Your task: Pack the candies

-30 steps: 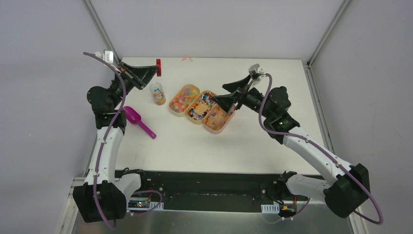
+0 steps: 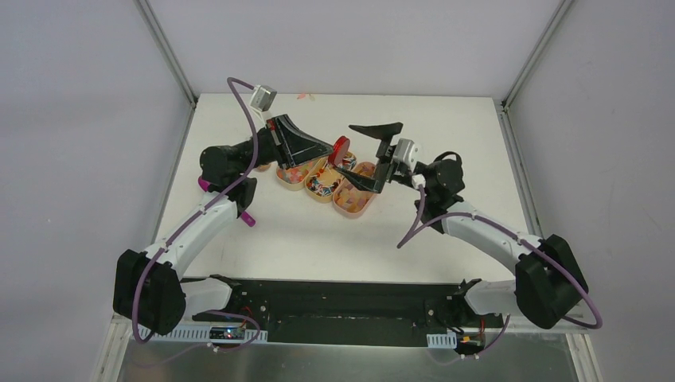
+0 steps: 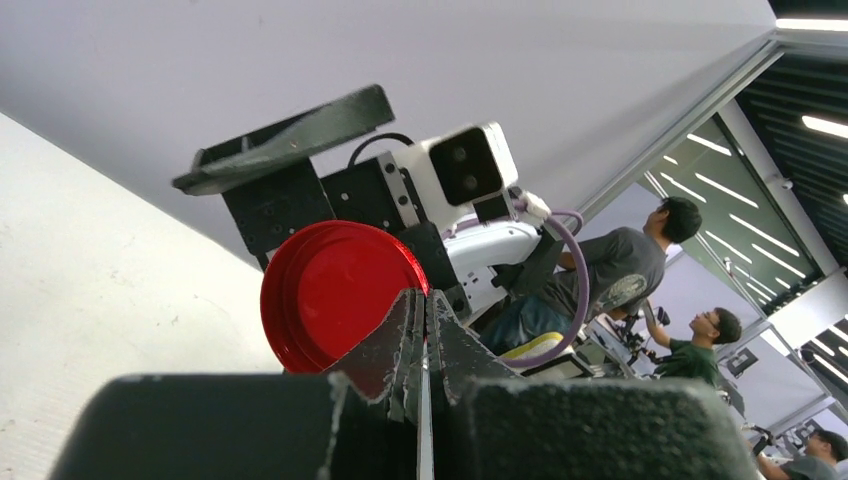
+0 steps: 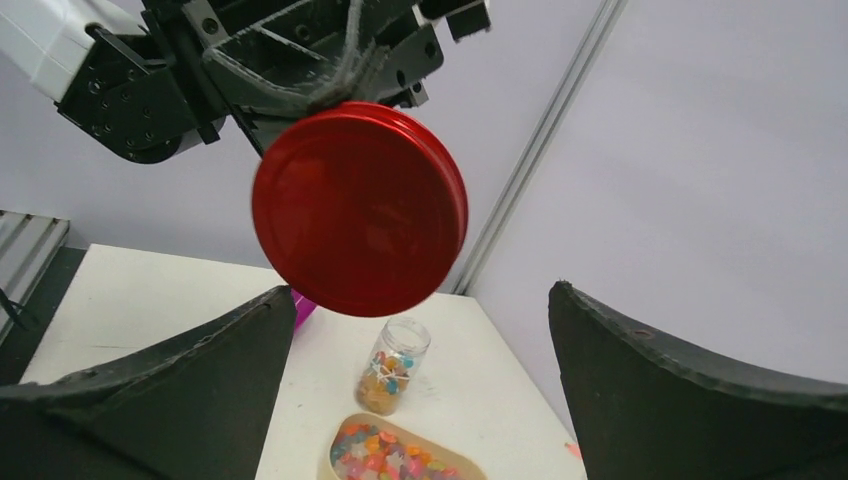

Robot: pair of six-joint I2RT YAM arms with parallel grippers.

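A round red lid (image 2: 340, 151) hangs above the table, its rim pinched in the tips of my left gripper, which is shut on it. My right gripper stands open, one finger on each side of the lid, apart from it. In the right wrist view, a clear jar (image 4: 393, 366) holding candies stands uncovered on the table; the left arm hides it from above. Three candy trays show in the top view: the left tray (image 2: 292, 186), the middle tray (image 2: 320, 198) and the right tray (image 2: 349, 216), partly under the grippers.
A purple scoop (image 2: 248, 219) lies left of the trays, mostly under the left arm. The white table (image 2: 318, 247) is bare along the front, and its right part is free apart from the right arm above it.
The left gripper has carried the lid rightward from over the jar's area to above the trays. My right arm has swung left and turned, bringing its open fingers around the lid.
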